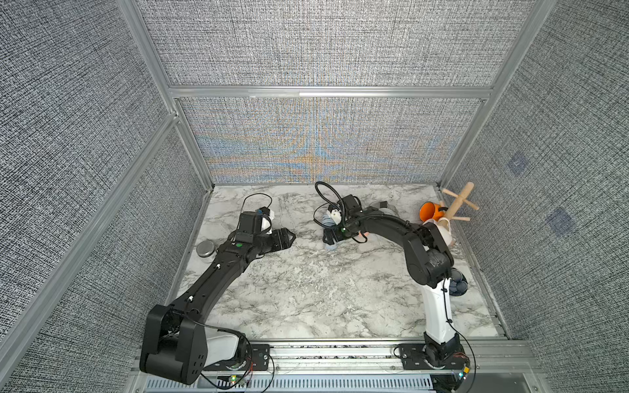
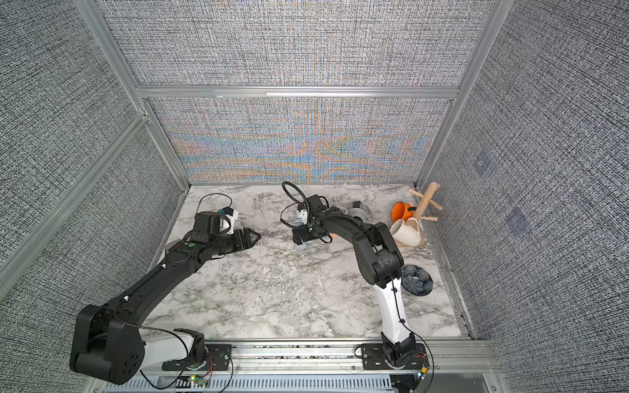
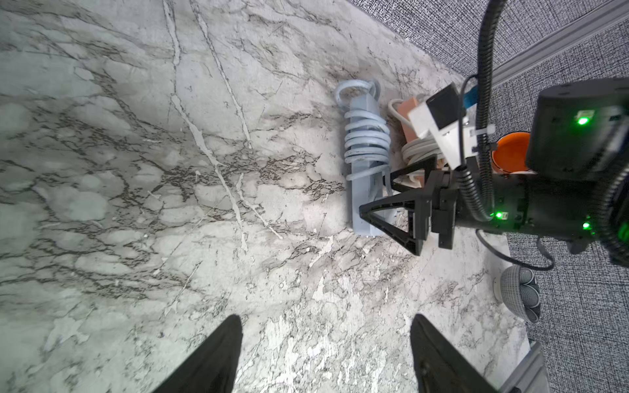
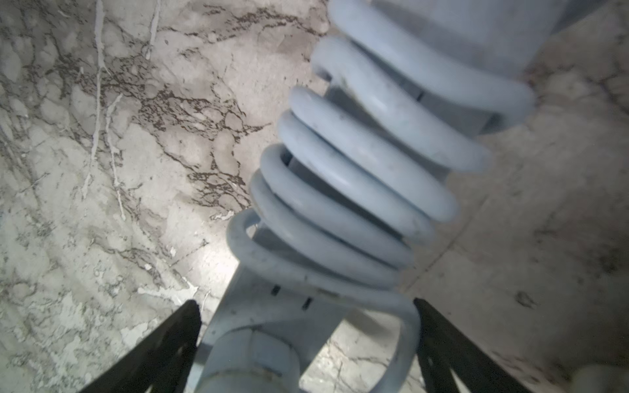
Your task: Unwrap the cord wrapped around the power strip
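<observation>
A light blue power strip (image 3: 367,196), its cord (image 4: 367,150) coiled several turns around it, lies mid-table. My right gripper is open over one end, fingers either side of the strip and a loose loop of cord at that end. In the top views it partly hides the strip. My left gripper (image 1: 288,239) hangs to the left, apart from the strip; in the left wrist view only marble table shows between its fingertips, and whether it is shut is unclear.
An orange mug (image 1: 429,211), a white mug (image 2: 406,233) on a wooden rack (image 2: 427,196), and a dark round holder (image 2: 417,281) stand at right. A peach corded object lies beside the strip. A tin (image 1: 205,248) sits far left. The front middle is clear.
</observation>
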